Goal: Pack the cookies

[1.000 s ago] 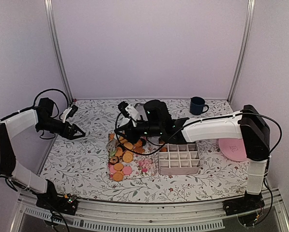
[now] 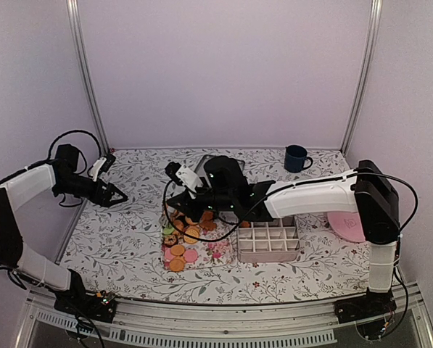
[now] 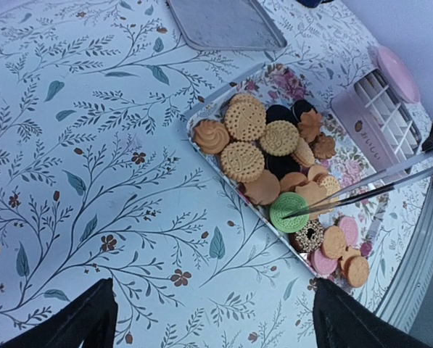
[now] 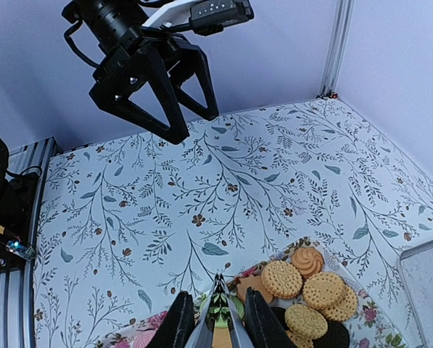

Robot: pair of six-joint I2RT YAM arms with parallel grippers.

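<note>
My right gripper is shut on silver tongs point(image 3: 368, 190), whose tips lie over a green round cookie point(image 3: 281, 206) at the left edge of the patterned cookie tray point(image 3: 223, 94). Whether the tips grip that cookie I cannot tell. Around it lie tan, pink and dark cookies, among them a swirl cookie point(image 3: 211, 135) and a sandwich cookie point(image 3: 243, 162). The white divided box point(image 2: 268, 255) stands to the tray's right, with something brown in its far left compartment. At the far left, my left gripper point(image 2: 120, 192) hangs open and empty over the table.
A grey metal tray point(image 3: 223, 25) lies behind the cookies. Toward the back right stands a dark blue mug point(image 2: 296, 159); a pink plate point(image 2: 348, 225) lies at the right edge. Between the left gripper and the cookie tray, the flowered tablecloth point(image 2: 129, 239) is bare.
My right arm has shifted a little left and lower, carrying the tongs over the cookie tray's left side, where the green cookie lies. The left arm has moved slightly up and toward the back.
</note>
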